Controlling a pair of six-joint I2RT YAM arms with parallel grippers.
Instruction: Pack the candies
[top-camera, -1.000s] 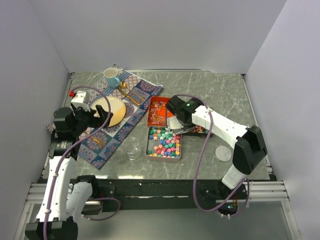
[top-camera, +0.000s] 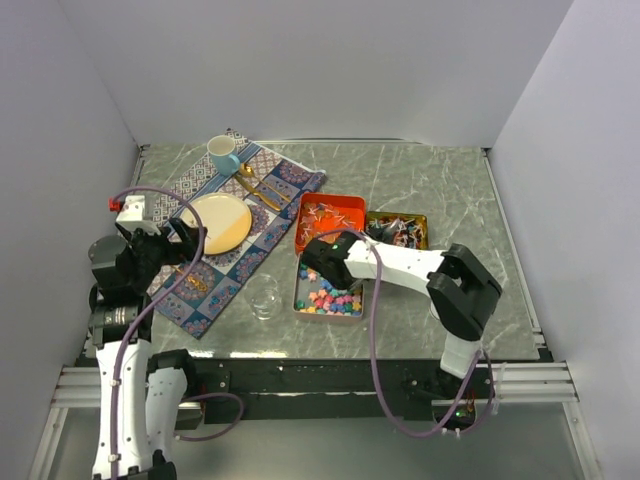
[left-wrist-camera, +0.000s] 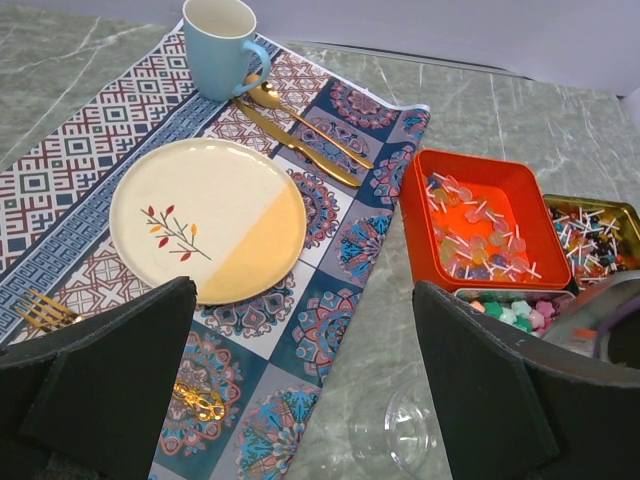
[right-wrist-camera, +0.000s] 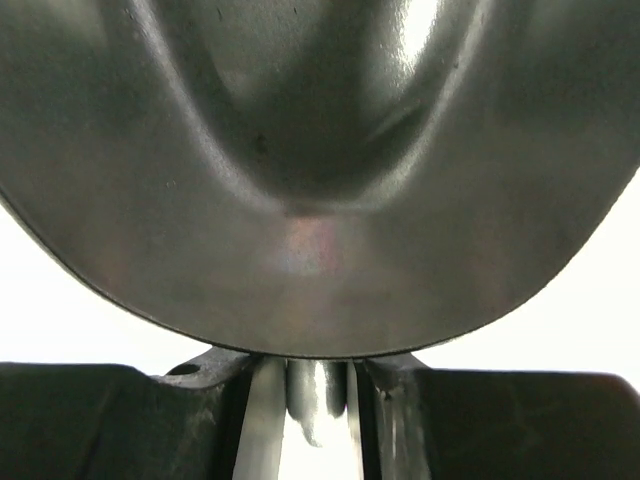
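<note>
A metal scoop (right-wrist-camera: 310, 150) fills most of the right wrist view, its handle clamped where my right gripper is shut. From the top, this gripper (top-camera: 322, 262) covers the back of a metal tin of colored star-shaped candies (top-camera: 328, 303). What lies in the scoop cannot be seen clearly. Behind the tin, an orange box (left-wrist-camera: 530, 188) holds stick-like candies (left-wrist-camera: 480, 240). A gold tin (left-wrist-camera: 628, 215) beside it holds dark wrapped ones. My left gripper (top-camera: 192, 238) is open and empty, above the left side of the cream plate (left-wrist-camera: 190, 205).
A clear glass (top-camera: 263, 297) stands between the patterned cloth (top-camera: 235, 285) and the candy tin. The blue mug (top-camera: 224, 155) and gold cutlery (top-camera: 258, 192) are at the back left. Bare marble lies at the far right.
My right arm has swung from the gold tin's side leftward and forward over the star candies, now hiding part of them. The left arm has shifted slightly left and toward the front.
</note>
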